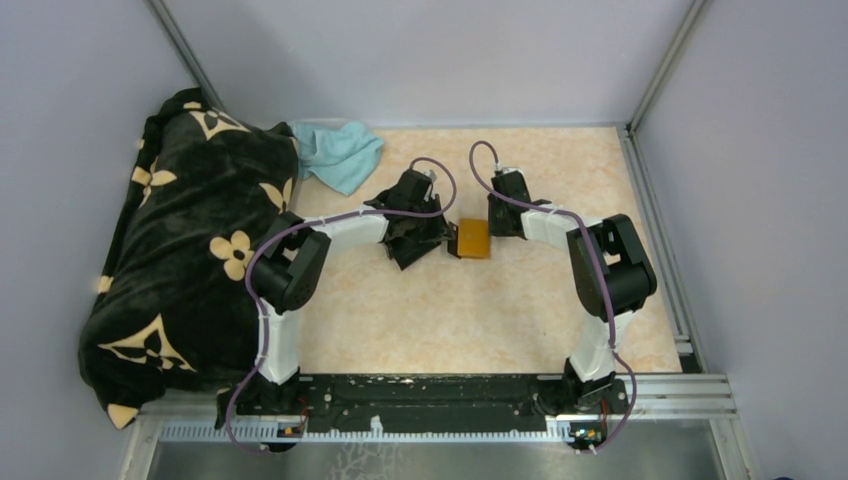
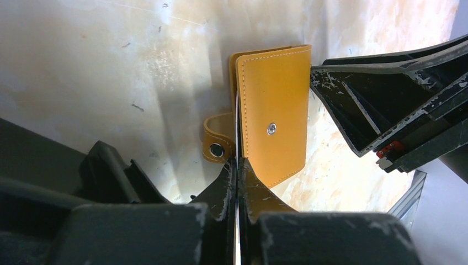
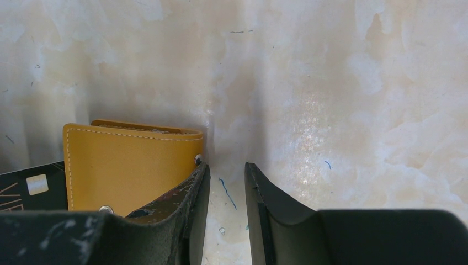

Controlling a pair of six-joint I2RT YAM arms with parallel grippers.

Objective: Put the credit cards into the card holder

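Observation:
The tan leather card holder (image 1: pixel 474 239) lies mid-table, its strap with a snap (image 2: pixel 216 149) on its left in the left wrist view. A dark card with a chip reaches into the holder's left side; edge-on in the left wrist view it is a thin line. My left gripper is shut on that card at the opening. My right gripper is part open at the holder's other edge, one finger against it, nothing seen between the fingers.
A black object (image 1: pixel 417 258) lies under the left gripper. A blue cloth (image 1: pixel 340 155) is at the back left, a patterned dark blanket (image 1: pixel 180 280) on the left. The front and back right of the table are clear.

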